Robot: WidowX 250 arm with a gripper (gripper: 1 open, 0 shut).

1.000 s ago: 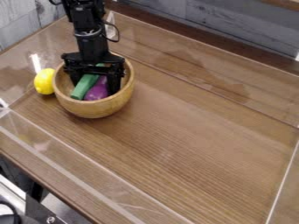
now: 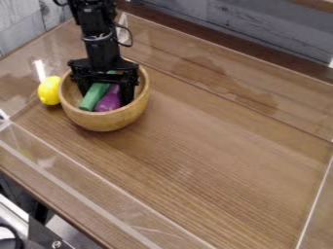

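Note:
A black robot gripper (image 2: 101, 72) reaches down from the top left into a wooden bowl (image 2: 111, 119) near the left edge of the table. The bowl holds a green object (image 2: 93, 95) and a purple object (image 2: 111, 100), partly hidden by the gripper. Whether the fingers are open or shut is hidden among the bowl's contents. A yellow object (image 2: 50, 90) lies outside the bowl, against its left side.
The wooden table (image 2: 215, 156) is clear to the right and in front. A dark gap shows past its edge at the bottom left.

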